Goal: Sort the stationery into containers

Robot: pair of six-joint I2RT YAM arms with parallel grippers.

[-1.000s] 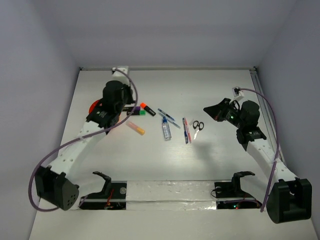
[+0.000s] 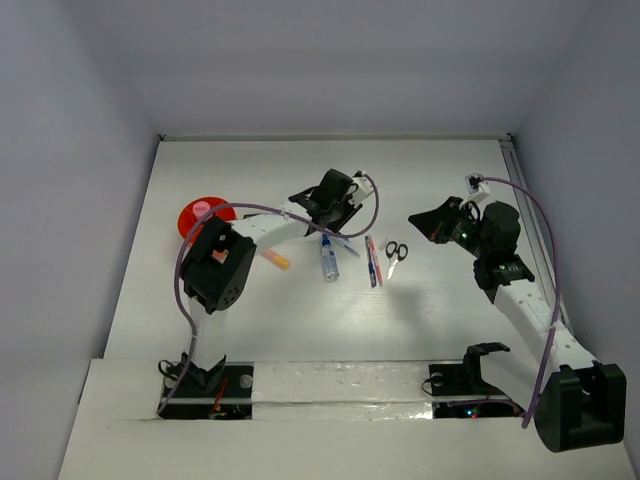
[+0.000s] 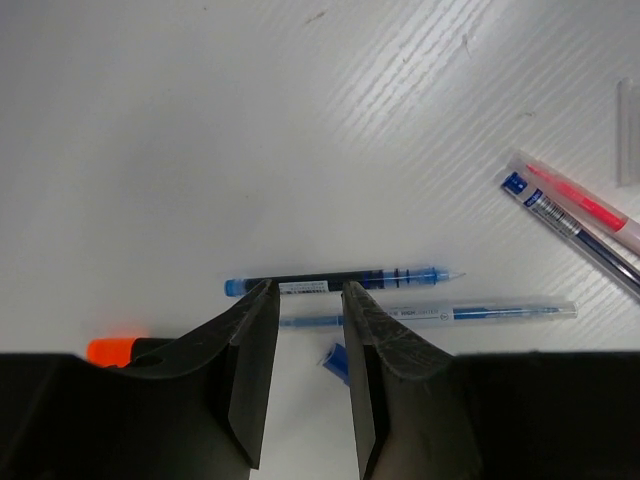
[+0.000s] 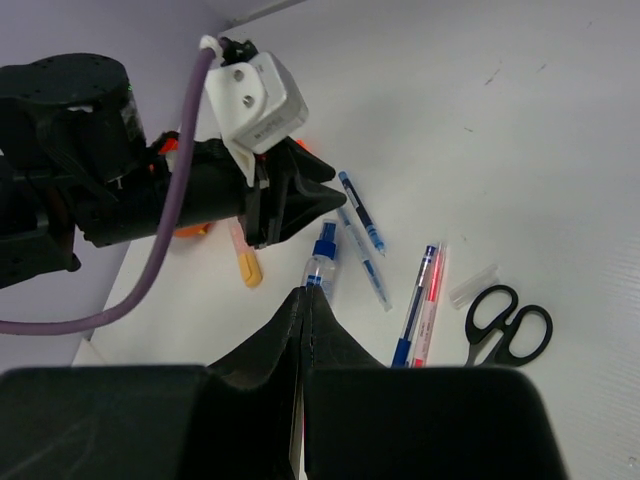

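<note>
My left gripper hangs above two blue pens, its fingers parted with nothing held between them. The darker blue pen (image 3: 380, 279) passes just beyond the fingertips in the left wrist view; a slimmer clear-barrelled pen (image 3: 480, 313) lies alongside it. A clear bottle with a blue cap (image 4: 320, 265) stands out near them in the right wrist view. Further right lie a dark blue pen (image 4: 415, 305), a red pen (image 4: 430, 310) and black scissors (image 4: 508, 327). My right gripper is shut and empty, off to the right of the scissors.
A red round container (image 2: 186, 222) sits at the far left, partly behind the left arm, with something pink inside. A yellow-orange stick (image 2: 275, 259) and an orange-tipped black marker (image 3: 112, 351) lie nearby. The table's front middle is clear.
My left arm has swung right from over the red container and the markers to above the blue pens. The right arm has stayed practically still.
</note>
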